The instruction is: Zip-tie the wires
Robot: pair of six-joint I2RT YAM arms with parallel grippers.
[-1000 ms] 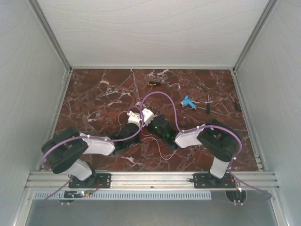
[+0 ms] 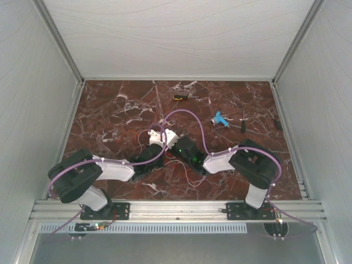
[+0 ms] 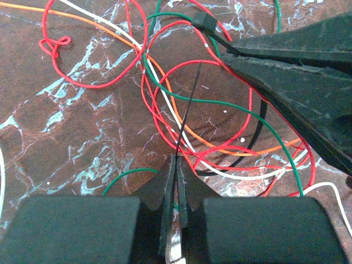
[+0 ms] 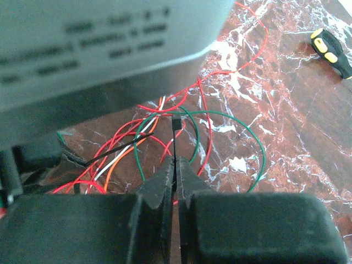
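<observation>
Loose red, white, orange and green wires (image 3: 157, 113) lie crossed on the marble table in the left wrist view. My left gripper is shut on a thin black zip tie, whose tail (image 3: 187, 113) sticks out past the fingertips. My right gripper is shut on the same zip tie with the square head (image 4: 176, 122) just beyond its tips. In the left wrist view that head (image 3: 204, 22) stands above the wires, apart from the tail. The zip tie curves by the wires between the grippers; its full path is partly hidden.
A yellow-and-black screwdriver (image 2: 180, 97) lies at the back. Right of centre rest a blue tool (image 2: 220, 119) and a dark-handled screwdriver (image 2: 243, 126). Both wrists are crowded close together; the back left of the table is clear.
In the top view the right wrist has shifted slightly left and toward the front, closer to the left one. The left arm looks almost unmoved.
</observation>
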